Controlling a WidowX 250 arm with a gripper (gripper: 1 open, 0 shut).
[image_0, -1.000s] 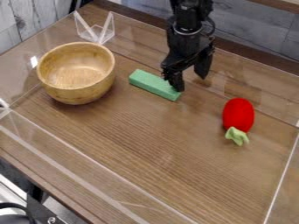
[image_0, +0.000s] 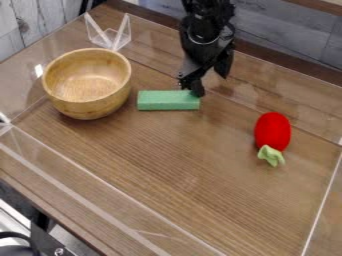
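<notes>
My gripper (image_0: 199, 86) is low over the upper middle of the table, open, its fingertips at the right end of a green block (image_0: 166, 100). The block lies flat, roughly level left to right, just right of a wooden bowl (image_0: 86, 80). Whether the fingers touch it is hard to tell.
A red object (image_0: 273, 132) with a pale green piece (image_0: 271, 156) at its lower end lies at the right. The lower half of the wooden table (image_0: 160, 190) is clear. A white wire-like item (image_0: 110, 32) stands at the upper left.
The green block has turned from a diagonal to a nearly level position and shifted slightly left and down. My gripper has moved slightly left.
</notes>
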